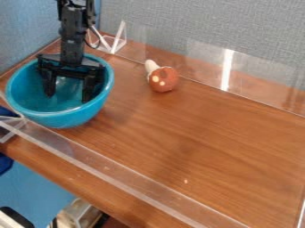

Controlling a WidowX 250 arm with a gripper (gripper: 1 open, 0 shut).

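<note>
My black gripper (70, 82) reaches down into a teal bowl (68, 114) at the left of the wooden table, with its fingers open over the inside of the bowl. I cannot make out anything between them. To the right of the bowl, a toy mushroom (163, 78) with a red spotted cap and pale stem lies on its side.
A clear plastic bracket (107, 43) stands at the back left. Clear strips (143, 185) run along the table's back and front edges, with a grey wall behind. The centre and right of the table (220, 147) are free.
</note>
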